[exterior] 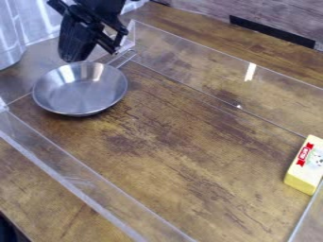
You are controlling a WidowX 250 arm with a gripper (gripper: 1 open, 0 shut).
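Observation:
My gripper (86,47) is a black shape at the top left, over the back edge of a shallow silver metal bowl (79,89). Its fingertips are dark and small in view; I see nothing held between them, and whether they are open or shut is hard to make out. A yellow box with a red label (304,164) lies at the right edge of the table.
Clear plastic walls border the wooden work surface (177,151). A pale draped cloth hangs at the upper left corner, behind the bowl. The middle and front of the surface are clear.

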